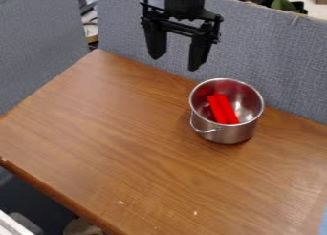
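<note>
My black gripper (178,46) hangs high at the back of the table, above and to the left of a steel pot (228,131). Its two fingers are spread wide apart with nothing between them. Inside the pot lies a bright red oblong object (223,110), leaning along the inside. The pot has a wire handle hanging at its front left.
The wooden table (109,143) is bare apart from the pot, with wide free room to the left and front. Grey padded walls (45,53) stand along the back and left. The table's near-left edge drops away at the lower left.
</note>
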